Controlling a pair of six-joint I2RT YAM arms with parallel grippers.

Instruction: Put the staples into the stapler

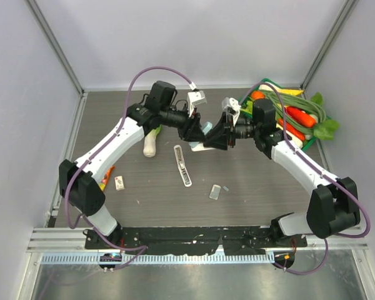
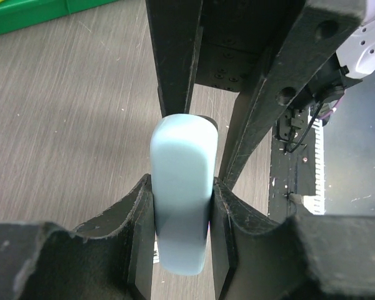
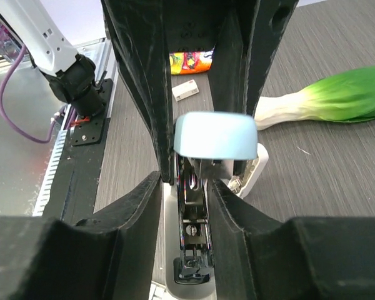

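The stapler is in the air between my two grippers, with its light blue top (image 2: 184, 187) spread apart from its white base (image 3: 170, 244). My left gripper is closed around the blue top, one finger against each side. In the right wrist view my right gripper has the base between its fingers, and the black and metal staple channel (image 3: 194, 228) lies uncovered along it. Dark left fingers (image 3: 147, 94) show just beyond the blue top. From above, the white base (image 1: 200, 147) is mostly covered by the grippers. Whether staples sit in the channel, I cannot tell.
On the table lie a long white slotted item (image 1: 182, 166), a small pale box (image 1: 215, 192), a tiny grey piece (image 1: 225, 188) and a small pale grey block (image 1: 119, 183). A leek (image 1: 150, 144) is behind left; a green vegetable basket (image 1: 310, 143) stands right. The front middle has a small pale grey block and the tiny grey piece on it.
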